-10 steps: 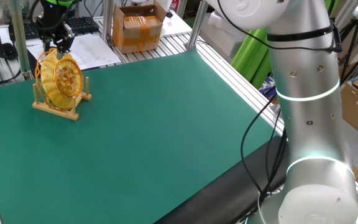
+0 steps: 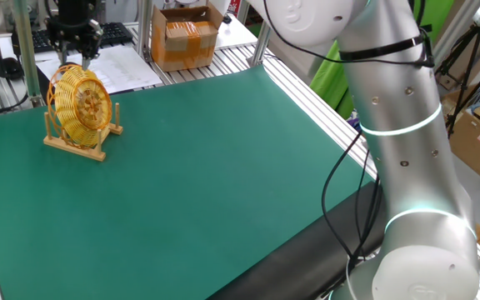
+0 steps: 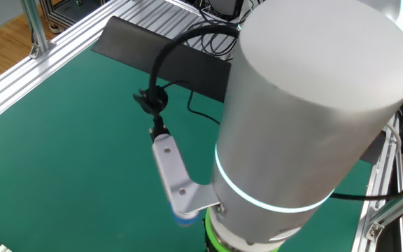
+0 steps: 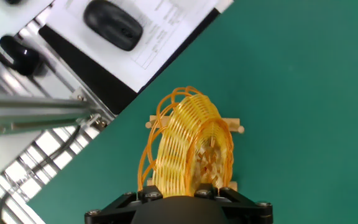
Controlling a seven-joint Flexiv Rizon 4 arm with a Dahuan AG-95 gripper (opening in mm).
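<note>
A yellow woven basket [image 2: 82,107] with orange loop handles stands on its side in a light wooden rack [image 2: 75,150], at the far left of the green table. Above the basket's top edge, my gripper [image 2: 75,57] points down with its fingers apart and nothing seen between them. In the wrist view the basket [image 4: 188,146] lies just ahead of the gripper, whose black body covers its near end. Pegs of the rack [image 4: 232,124] stick out on both sides of the basket. The second exterior view shows neither basket nor gripper fingers.
Beyond the table edge lie paper sheets [image 2: 123,68], a keyboard [image 2: 111,35] and a black mouse [image 4: 112,25]. A metal post [image 4: 36,115] rises near the basket. A cardboard box [image 2: 184,37] stands behind the table. Most of the green surface [image 2: 198,183] is bare.
My gripper has risen slightly, and the arm's near links have swung a little to the left. The basket and its rack have not moved.
</note>
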